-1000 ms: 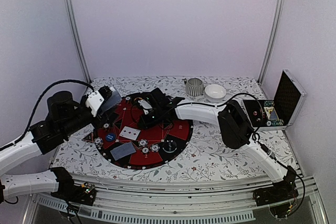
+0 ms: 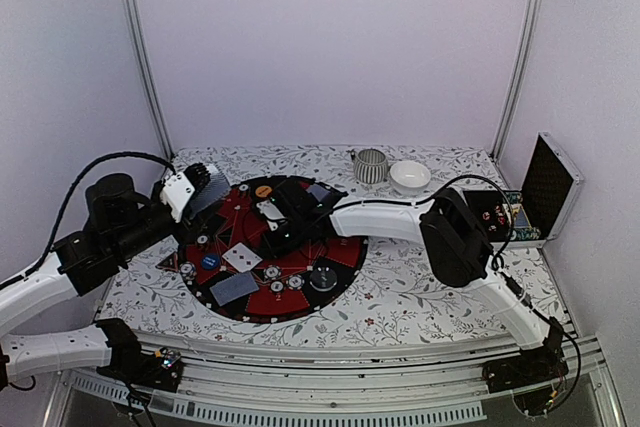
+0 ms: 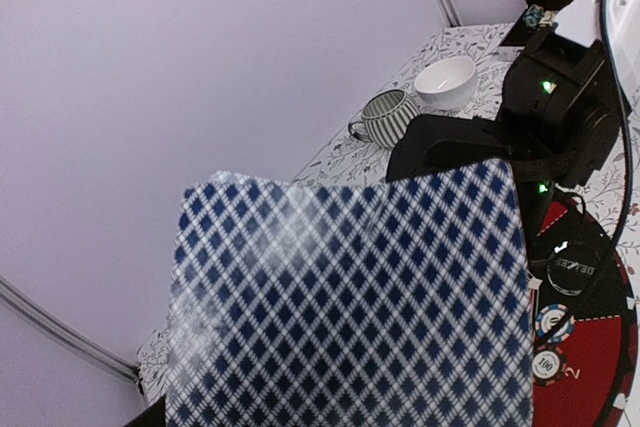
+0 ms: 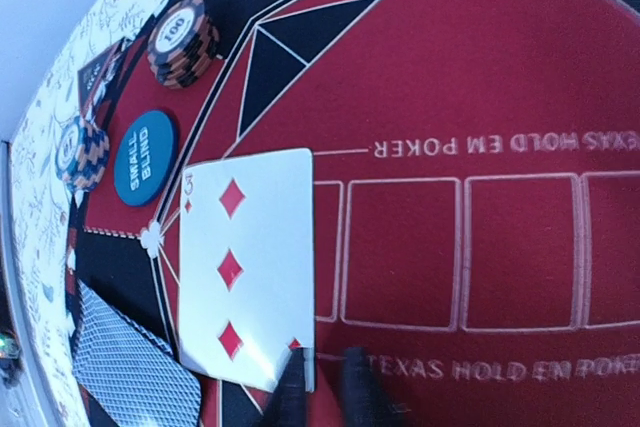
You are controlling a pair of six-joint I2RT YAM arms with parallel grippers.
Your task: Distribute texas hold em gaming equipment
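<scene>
A white three of diamonds card (image 4: 246,267) lies face up on the red and black poker mat (image 2: 302,299). My right gripper is low at the card's right edge, its blurred fingers slightly apart; no card shows clearly between them. Off the mat's left side, my left gripper (image 2: 198,203) holds up blue-checked cards (image 3: 350,297), which hide most of its fingers. Face-down blue cards (image 2: 234,287) lie at the mat's front left. A blue small blind disc (image 4: 146,158) lies left of the white card.
Chip stacks (image 4: 183,44) stand around the mat's rim. Behind it are a striped mug (image 2: 370,166) and a white bowl (image 2: 410,176). An open case (image 2: 540,197) stands at the far right. My right arm (image 2: 400,219) spans the mat's right side.
The white card has slid a little left and toward the front, and my right gripper has moved left along with it. The left arm has stayed nearly still, holding its cards.
</scene>
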